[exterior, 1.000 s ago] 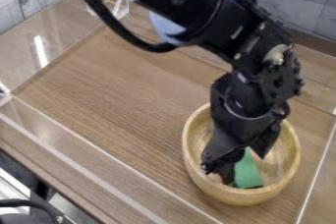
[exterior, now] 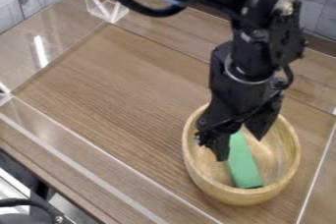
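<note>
A round light wooden bowl [exterior: 276, 189] sits at the lower right of the table, holding a long green object [exterior: 242, 166]. My black gripper [exterior: 233, 130] is over the back part of the bowl, open, its fingers spread above the green object's upper end, which is partly hidden behind it.
The wooden table [exterior: 105, 120] is clear on the left and middle. A clear plastic item [exterior: 108, 4] stands at the back left. A cable lies at the lower left corner, and panels edge the table.
My gripper has risen and moved back from inside the bowl, uncovering more of the green object, which now lies more lengthwise in the bowl.
</note>
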